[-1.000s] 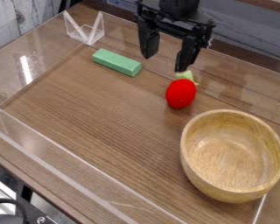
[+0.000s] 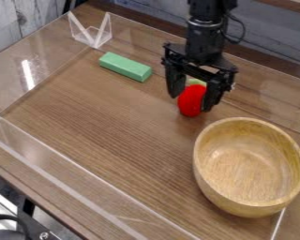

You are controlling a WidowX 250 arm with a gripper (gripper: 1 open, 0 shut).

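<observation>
My black gripper [image 2: 193, 77] hangs open at the upper middle, its fingers over and around a red rounded object [image 2: 191, 105] that lies on the brown table [image 2: 90, 150]. The fingers partly cover the red object; whether they touch it I cannot tell. A small green item behind it is mostly hidden.
A tan bowl [image 2: 247, 197] fills the lower right. A green bar [image 2: 125, 66] lies at the upper left, and a clear plastic V-shaped object [image 2: 90, 33] stands at the back left. The left and front of the table are otherwise clear.
The gripper has come down toward the red object, which it now partly covers. The red object and the other things stay where they were.
</observation>
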